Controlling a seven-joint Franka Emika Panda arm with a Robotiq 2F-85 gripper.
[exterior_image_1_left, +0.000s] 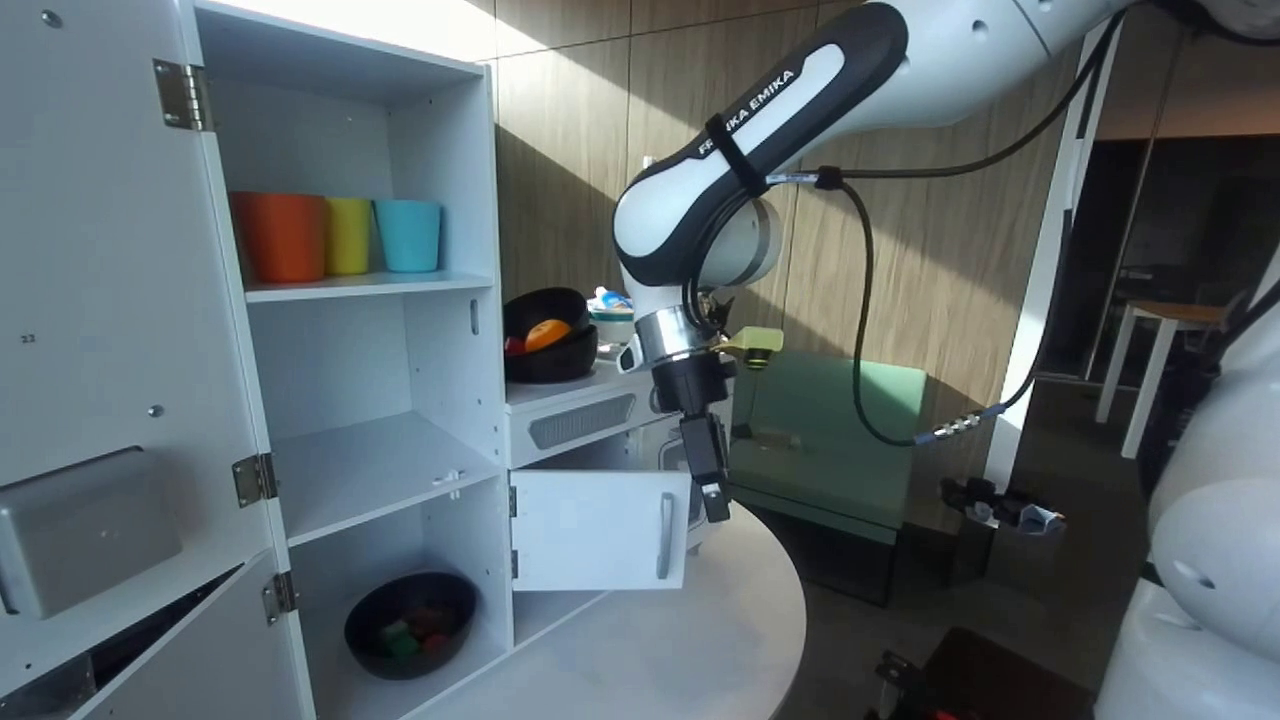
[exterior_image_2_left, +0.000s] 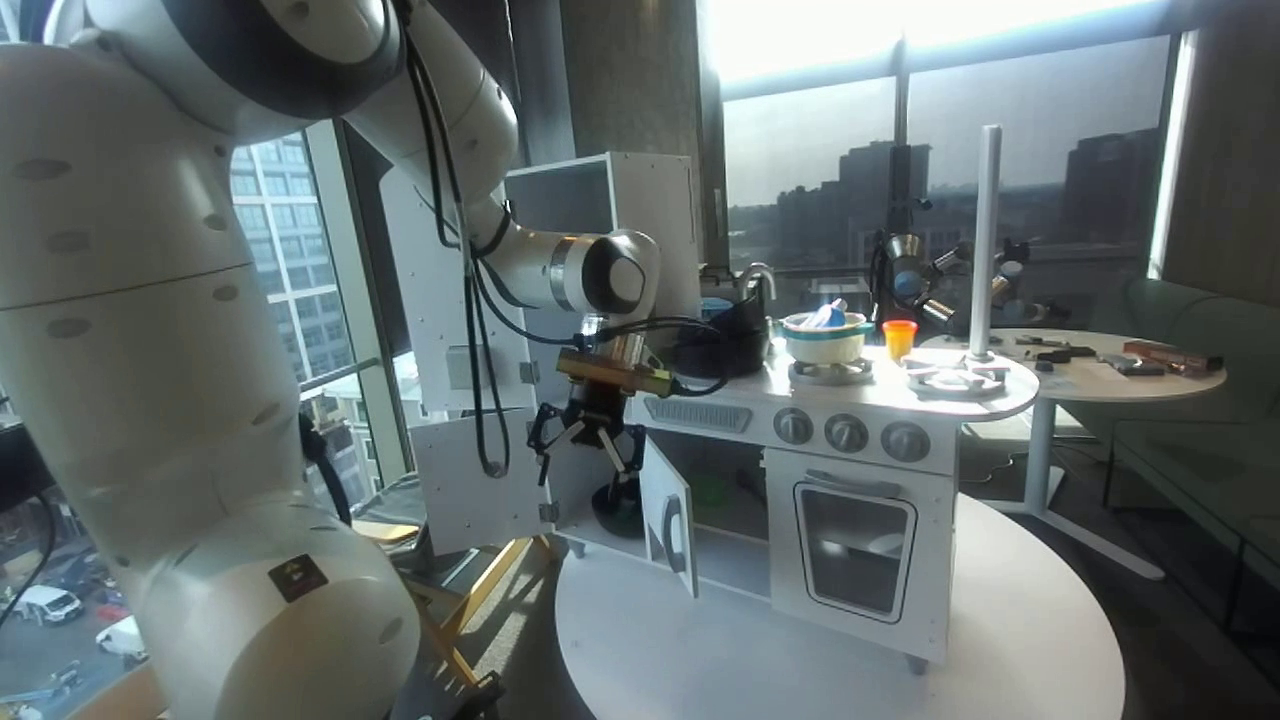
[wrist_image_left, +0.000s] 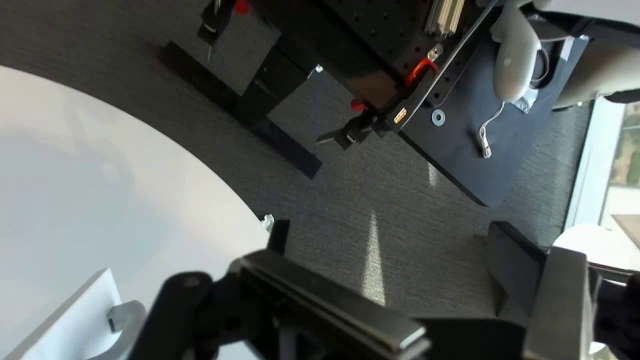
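Note:
My gripper (exterior_image_2_left: 587, 466) hangs by the front of the white toy kitchen, its fingers spread with nothing between them. Across the wrist view a wide gap separates the two fingers (wrist_image_left: 558, 300), with dark floor behind. The small white cabinet door (exterior_image_1_left: 588, 528) stands swung outward, its grey handle (exterior_image_1_left: 666, 535) on the outer side. In exterior view 1 the gripper overlaps the door's free edge; whether they touch, I cannot tell. Part of that door (wrist_image_left: 72, 324) and its curved handle show at the wrist view's lower left, outside the fingers.
In the tall unit, orange (exterior_image_1_left: 280, 236), yellow (exterior_image_1_left: 347, 236) and blue (exterior_image_1_left: 409, 234) cups stand on a shelf; a black bowl (exterior_image_1_left: 384, 648) lies at the bottom. The lower left door (exterior_image_1_left: 198, 654) hangs open. The round white table (exterior_image_2_left: 1032, 624) is clear in front.

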